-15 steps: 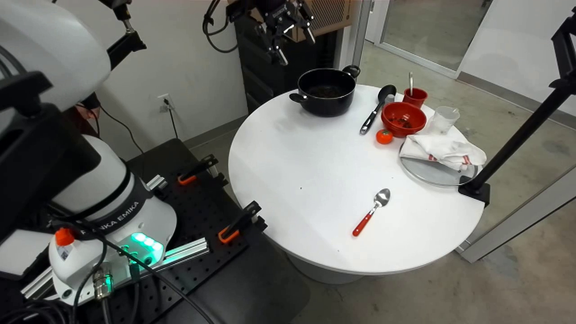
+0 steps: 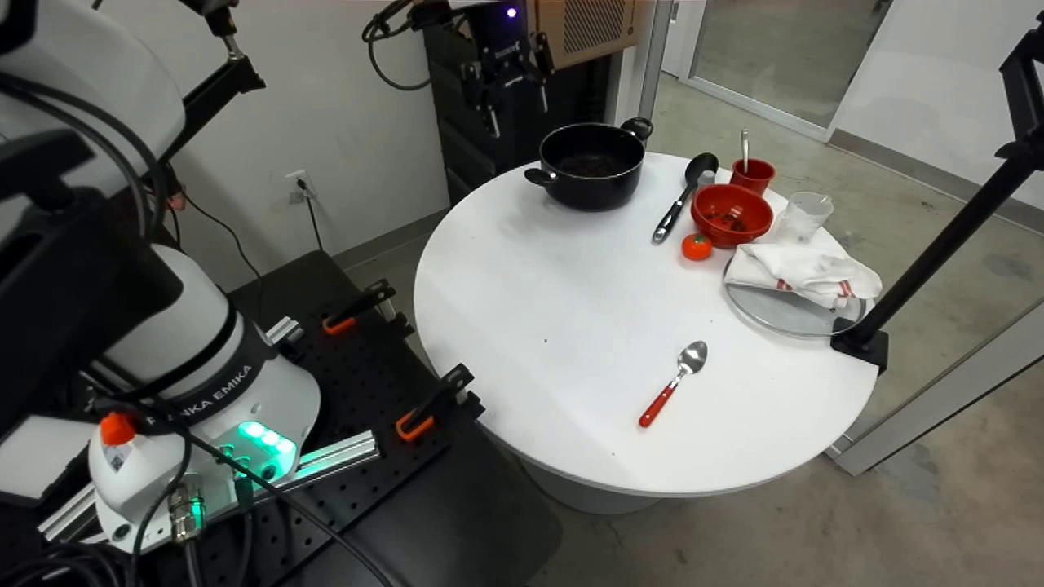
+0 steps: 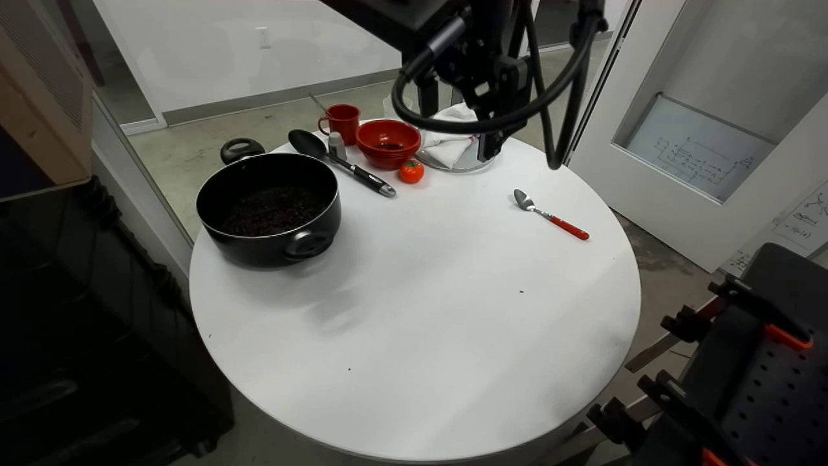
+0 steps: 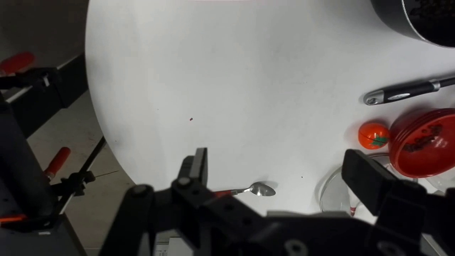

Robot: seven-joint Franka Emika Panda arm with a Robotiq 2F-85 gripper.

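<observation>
My gripper (image 2: 519, 112) hangs high above the table. It stands open, its fingers wide apart in the wrist view, with nothing between them. A spoon with a red handle (image 2: 658, 403) lies on the bare white table (image 2: 548, 284). The pot, holding dark bits, sits near the table's edge. A red bowl (image 2: 729, 214) with a few dark bits inside stands on the right, a tomato (image 2: 696, 246) right beside it. A black ladle (image 2: 673, 210) rests between pot and bowl.
Behind the bowl stand a red mug (image 2: 753, 176) with a utensil in it and a clear cup (image 2: 805, 215). A white towel (image 2: 798, 269) covers part of a glass plate or lid (image 2: 783, 315). A black pole is clamped to the right edge. The table's middle is clear.
In exterior view 1 my gripper has shifted slightly left and turned, its fingers now pointing more straight down. The arm has moved a little; the things on the table look unmoved.
</observation>
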